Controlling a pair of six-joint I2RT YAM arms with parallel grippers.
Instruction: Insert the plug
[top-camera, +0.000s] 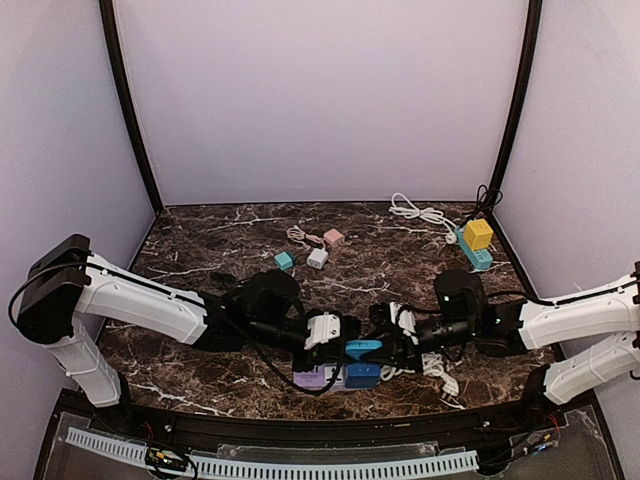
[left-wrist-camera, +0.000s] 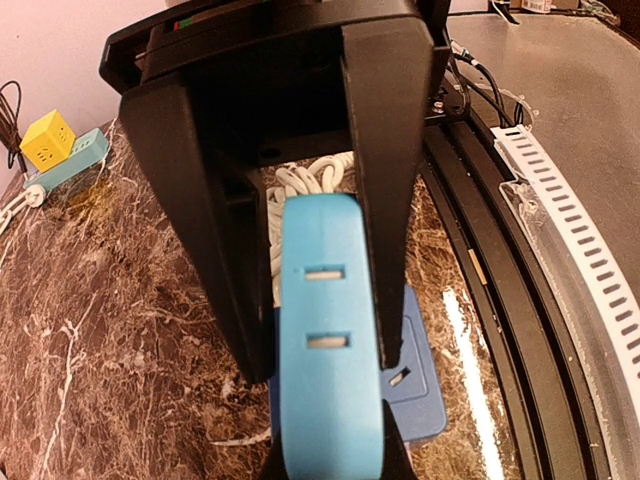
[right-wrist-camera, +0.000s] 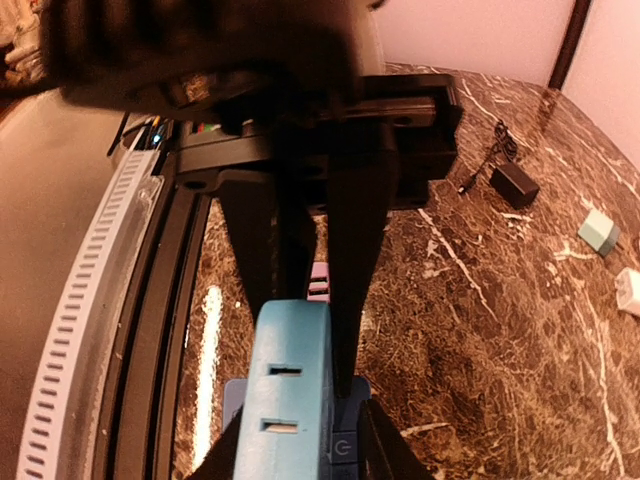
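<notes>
A light-blue plug (left-wrist-camera: 325, 390) with two slots on top is held at the front centre, between both grippers in the top view. My left gripper (top-camera: 340, 352) is shut on it. My right gripper (top-camera: 385, 346) meets it from the other side, its dark fingers on either side of the plug's end; whether they touch it I cannot tell. Beneath the plug lies a dark-blue socket block, with a switch mark seen in the right wrist view, beside a purple block (top-camera: 310, 377).
A white cord (top-camera: 435, 375) lies right of the blocks. Small cubes (top-camera: 318, 258), a yellow cube (top-camera: 478, 234) on a teal strip (top-camera: 478, 258) and cables stand farther back. The front rail (left-wrist-camera: 490, 300) runs close to the work.
</notes>
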